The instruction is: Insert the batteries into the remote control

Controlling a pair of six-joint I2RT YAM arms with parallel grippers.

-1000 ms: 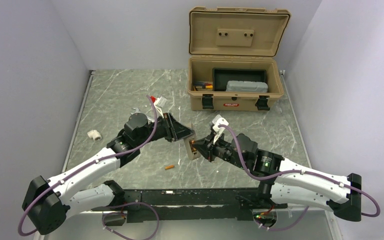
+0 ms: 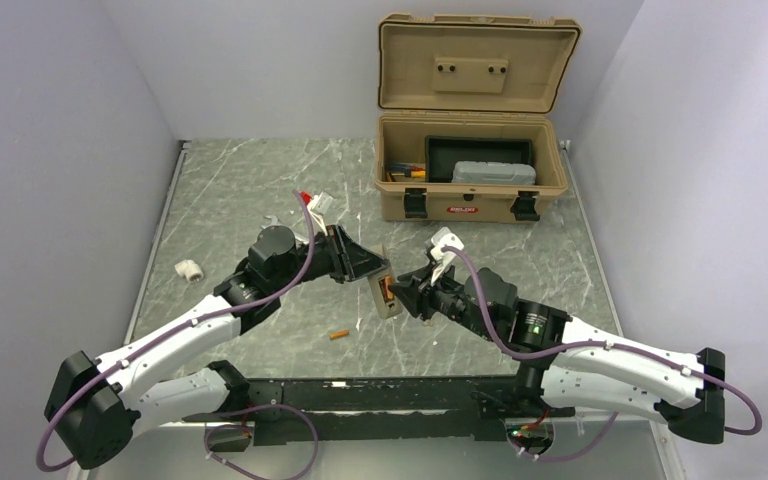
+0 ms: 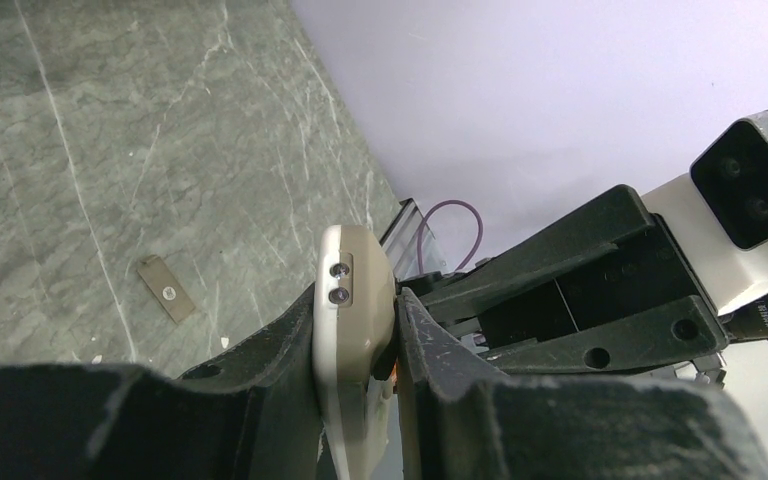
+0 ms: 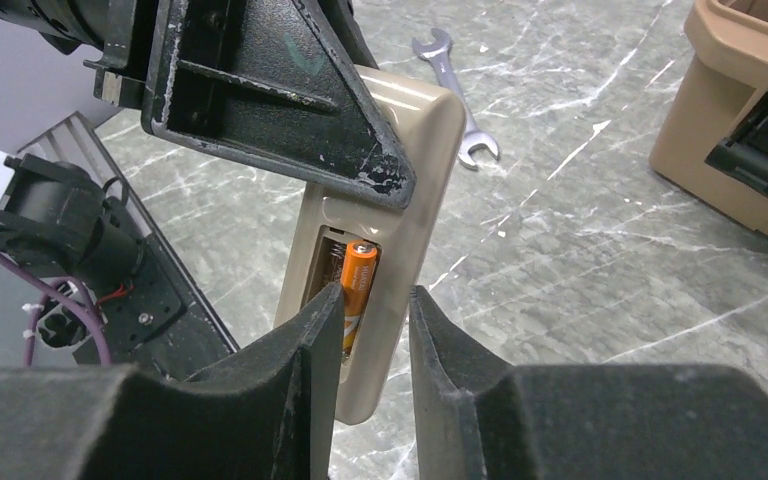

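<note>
The remote control [image 2: 384,298] is held up at the centre by my left gripper, which is shut on it. In the right wrist view its back compartment faces my right gripper, with an orange battery [image 4: 358,280] lying inside beside an uncovered part of the compartment. My right gripper is part open just in front of the remote, its fingertips at the compartment's lower edge, with nothing clearly held. A loose orange battery [image 2: 339,334] lies on the table below. A small flat piece [image 3: 165,288], likely a cover, lies on the table.
An open tan toolbox [image 2: 472,205] stands at the back right. A wrench [image 4: 460,110] and a white fitting [image 2: 188,270] lie on the table. The right and front areas of the marble top are mostly clear.
My right gripper has drawn back slightly to the right from the remote, showing more of the orange battery in it. My left arm has not visibly moved.
</note>
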